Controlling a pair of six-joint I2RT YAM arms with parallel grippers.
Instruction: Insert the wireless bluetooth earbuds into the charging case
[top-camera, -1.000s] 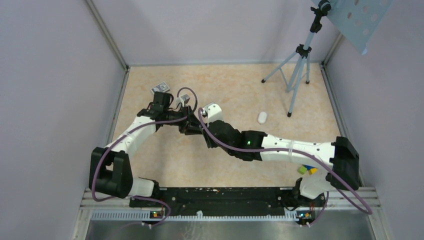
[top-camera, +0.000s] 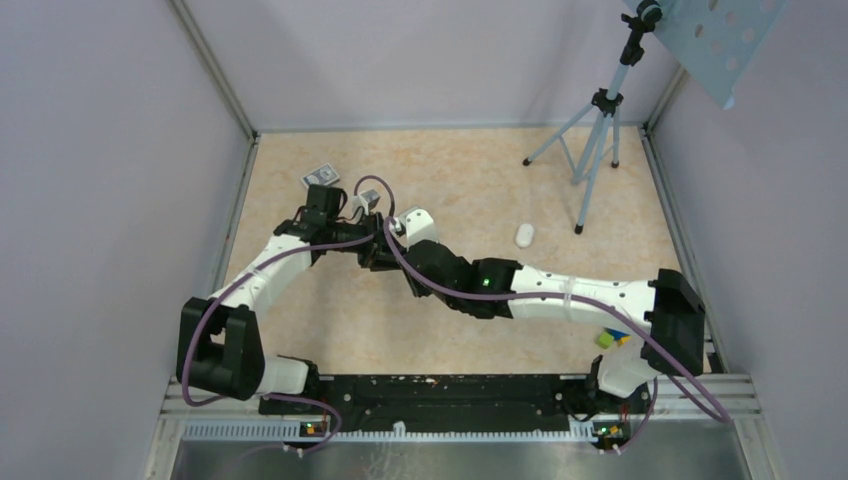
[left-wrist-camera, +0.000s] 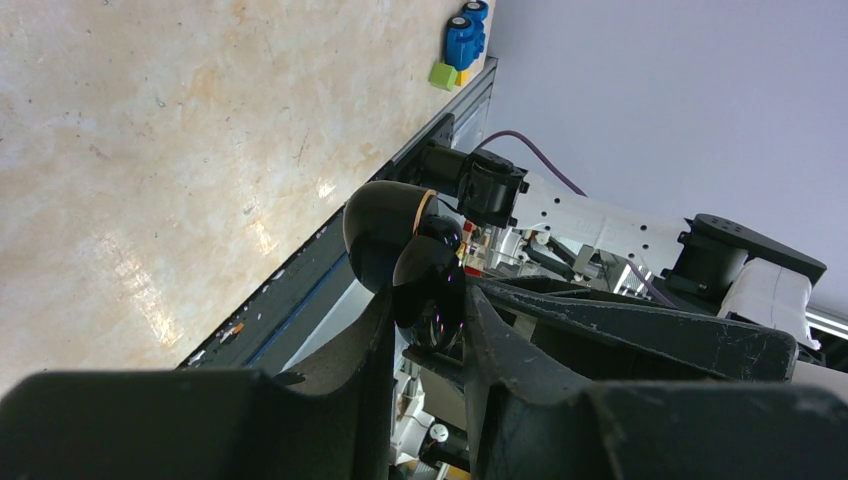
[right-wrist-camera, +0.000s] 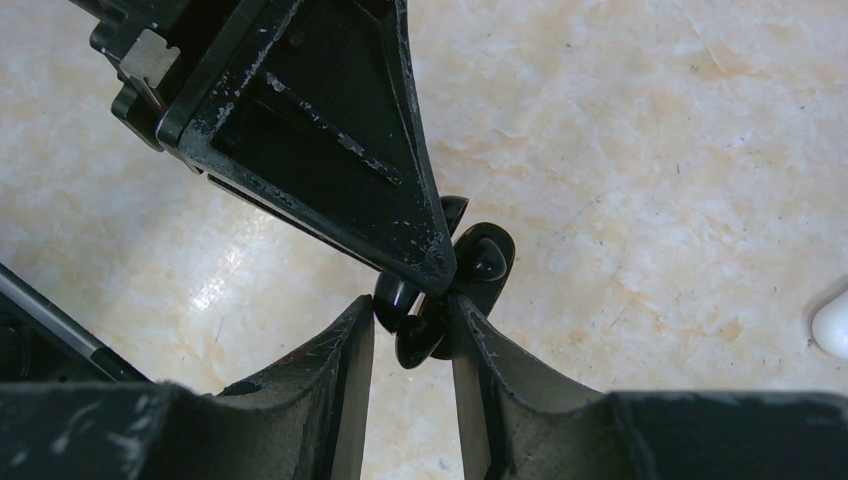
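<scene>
My two grippers meet above the middle-left of the mat in the top view, left (top-camera: 372, 240) and right (top-camera: 405, 260). In the left wrist view, my left gripper is shut on a glossy black earbud piece (left-wrist-camera: 428, 290), with a larger black shell (left-wrist-camera: 385, 230) behind it. In the right wrist view, the open black charging case (right-wrist-camera: 485, 285) and black earbud pieces (right-wrist-camera: 414, 345) sit between the grippers, partly hidden by the left gripper. My right gripper has its fingers apart at these pieces; whether it grips one is unclear.
A white oval object (top-camera: 525, 235) lies right of centre. A tripod (top-camera: 600, 130) stands at the back right, small coloured toys (top-camera: 606, 339) at the front right, a card-like item (top-camera: 318, 175) at the back left. The mat (top-camera: 470, 170) is otherwise mostly clear.
Over the last second my right arm has shifted slightly left in the top view. My left arm has barely moved.
</scene>
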